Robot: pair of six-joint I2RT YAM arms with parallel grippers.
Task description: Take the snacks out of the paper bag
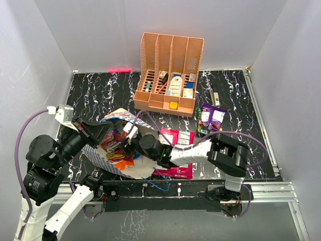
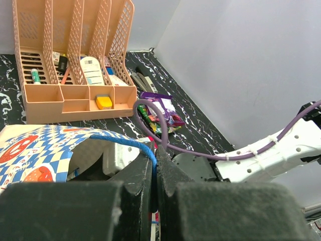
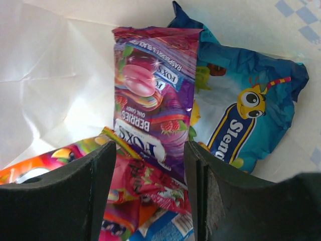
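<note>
The checked paper bag (image 1: 95,160) lies on its side with snacks inside. My left gripper (image 1: 103,128) is shut at the bag's upper edge, seen in the left wrist view on the blue-trimmed rim (image 2: 108,135). My right gripper is inside the bag's mouth, fingers apart over a purple Skippers pack (image 3: 150,90), a blue Slend-labelled pack (image 3: 246,110) and red-pink packs (image 3: 55,160); whether it grips anything is unclear.
An orange organizer (image 1: 163,103) stands at the back. Purple and green packs (image 1: 215,115) lie at the right; red packets (image 1: 178,170) lie beside the bag, partly under the right arm.
</note>
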